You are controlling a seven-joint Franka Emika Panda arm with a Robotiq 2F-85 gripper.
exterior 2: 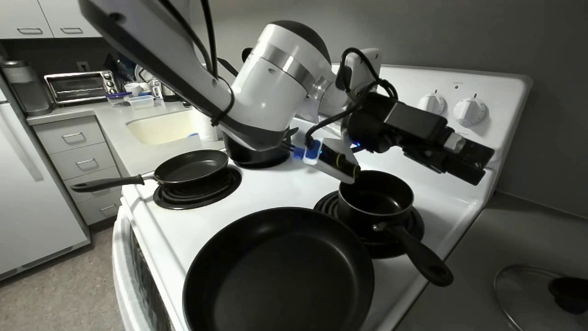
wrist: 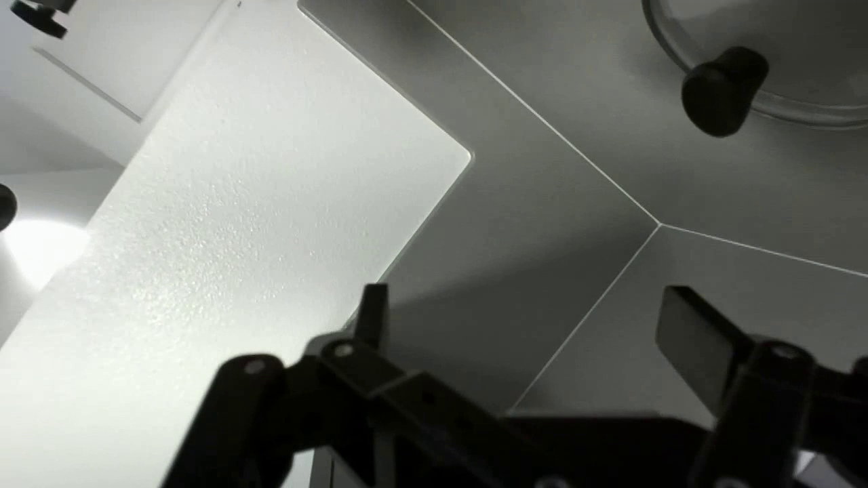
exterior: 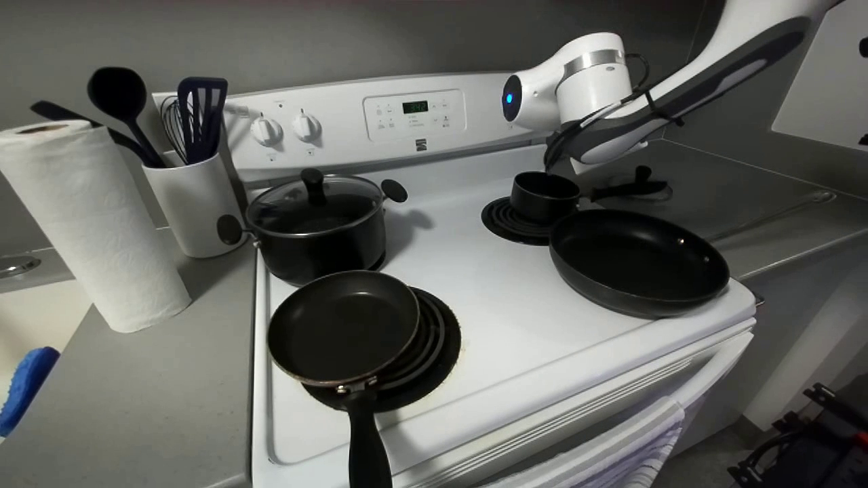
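Observation:
In the wrist view my gripper is open, its two dark fingers (wrist: 692, 346) wide apart with nothing between them. Exterior view 2 has the gripper (exterior 2: 478, 161) above the right back part of the stove, pointing toward the right and clear of the cookware. The arm hides it in exterior view 1. Below, a small black saucepan (exterior 2: 380, 196) rests on the back right burner, its handle turned toward the right counter. A glass lid with a black knob (wrist: 720, 91) lies on that counter, away from the fingers.
A large black pan (exterior: 643, 260) sits at the stove's front right. On the left are a smaller frying pan (exterior: 346, 325) and a lidded pot (exterior: 325, 244). Paper towels (exterior: 93, 228) and a utensil crock (exterior: 195, 203) stand beyond. The stove's middle is clear.

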